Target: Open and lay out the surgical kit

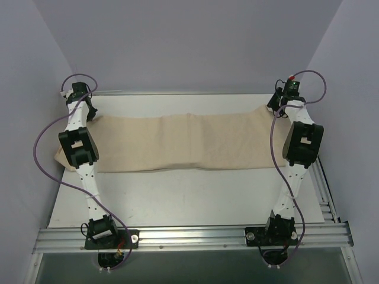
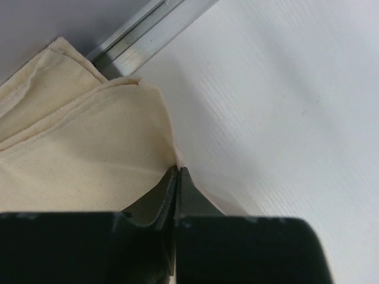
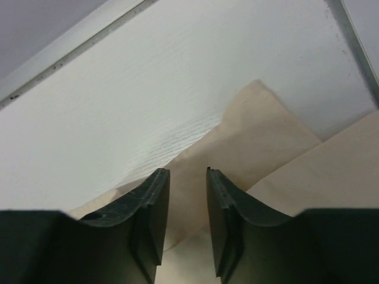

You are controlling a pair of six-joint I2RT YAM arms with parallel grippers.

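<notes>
A long beige cloth (image 1: 151,142) lies spread across the white table between both arms, slightly creased around its middle. In the top view my left gripper (image 1: 92,117) is at its far left edge. The left wrist view shows that gripper shut on the cloth (image 2: 89,145), pinching its edge between the fingertips. My right gripper (image 1: 273,107) is by the far right part. In the right wrist view the gripper stands open above the cloth (image 3: 260,130), whose corner lies loose past the fingers (image 3: 157,189).
A bare strip of white table (image 1: 195,102) runs behind the cloth, and a wider one (image 1: 189,198) lies in front. Grey walls (image 1: 189,47) enclose the back and sides. A metal rail (image 2: 142,41) borders the table near the left gripper.
</notes>
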